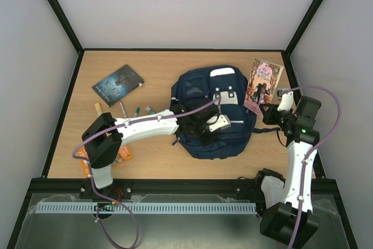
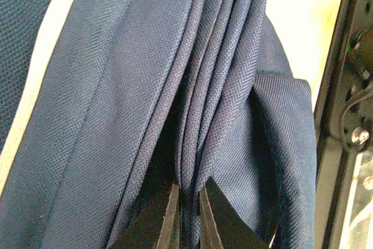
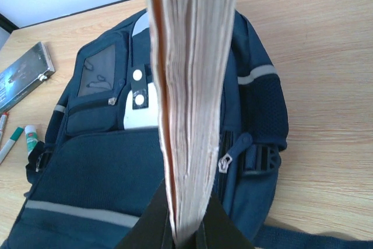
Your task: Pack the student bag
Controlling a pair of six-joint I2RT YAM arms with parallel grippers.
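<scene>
The navy backpack [image 1: 201,88] lies in the middle of the table, its lower part lifted and wrinkled around my left gripper [image 1: 207,139]. Folded dark cloth [image 2: 218,86] runs between the left fingertips, which are part open and still moving. On the right, a paperback with a pink and brown cover [image 1: 263,83] stands raised, with my right gripper [image 1: 260,109] shut on its lower corner. The right wrist view shows its page edges [image 3: 189,86] between the fingers. My left arm hides part of the backpack's front.
A dark blue book [image 1: 118,84] rests at the back left. Pens, a glue stick [image 1: 150,110] and an orange item [image 1: 123,154] are scattered on the left, partly under my left arm. The back strip of table is otherwise clear.
</scene>
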